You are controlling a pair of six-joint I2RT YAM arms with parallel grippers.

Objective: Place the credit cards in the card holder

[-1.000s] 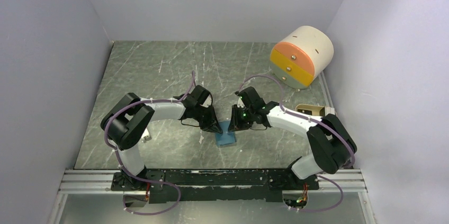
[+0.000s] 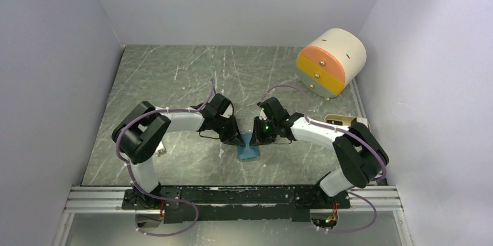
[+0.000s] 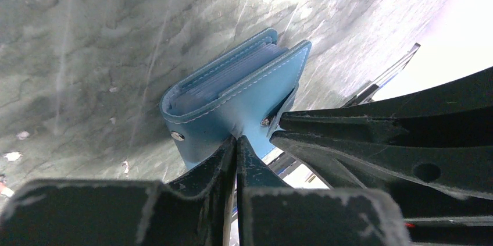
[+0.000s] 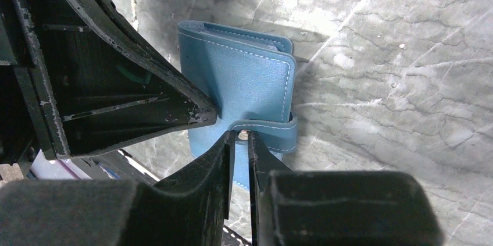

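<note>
The blue card holder (image 2: 248, 152) rests on the table between the two arms, folded over. Clear sleeves (image 3: 227, 74) show inside its open edge in the left wrist view. My left gripper is shut on the holder near its folded side. A closing strap (image 4: 273, 132) with a metal snap (image 4: 243, 135) crosses the holder's other side. At that snap, my right gripper has its tips slightly apart, open, with the strap end in front of them. I see no loose credit card; whether cards sit inside cannot be told.
A rounded cabinet with coloured drawers (image 2: 322, 66) stands at the back right. A tan box (image 2: 340, 120) lies near the right arm, partly hidden. By the left arm is a small white item (image 2: 160, 149). The table's back half is clear except for the cabinet at the right.
Over the last second my right gripper has shifted slightly left and lower at the holder. The left arm and the holder have barely moved.
</note>
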